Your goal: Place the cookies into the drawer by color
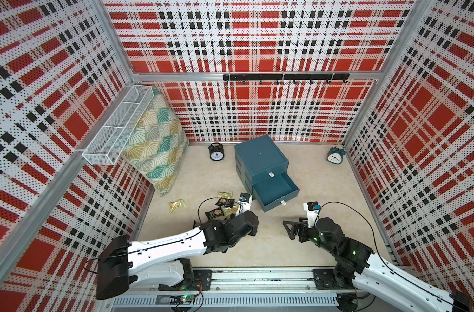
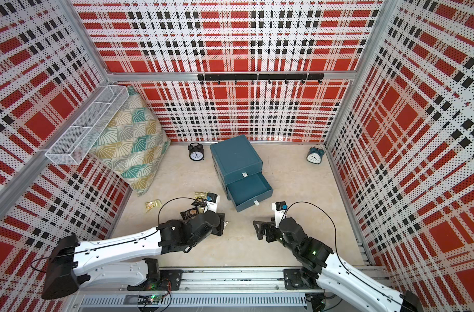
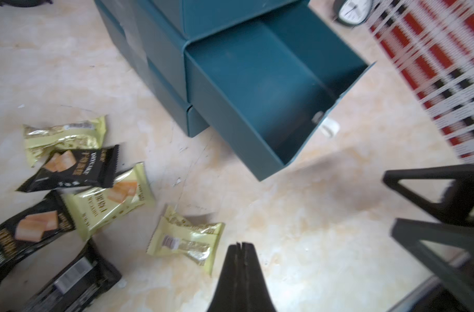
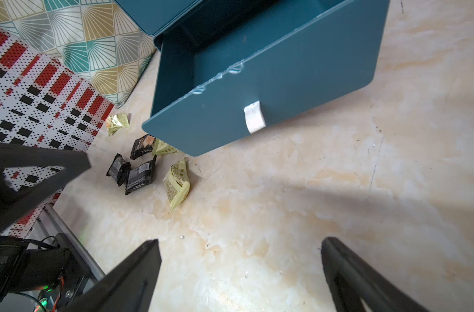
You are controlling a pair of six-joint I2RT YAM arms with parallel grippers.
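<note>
In the left wrist view my left gripper is shut with nothing between its fingertips. A gold-wrapped cookie (image 3: 187,240) lies on the table, outside those fingers and to their left. Further left, more gold cookies (image 3: 112,200) and black-wrapped cookies (image 3: 76,169) lie in a loose cluster. The teal drawer (image 3: 237,124) is pulled out of its cabinet (image 1: 260,156), its visible floor empty. My right gripper stands open before the drawer front, nothing between its fingers. From above, the left arm hides part of the cookie cluster.
One more gold cookie (image 1: 177,205) lies apart at the left, near the patterned pillow (image 1: 159,140). A black clock (image 1: 216,151) and a teal clock (image 1: 335,155) stand at the back. Bare table lies right of the drawer.
</note>
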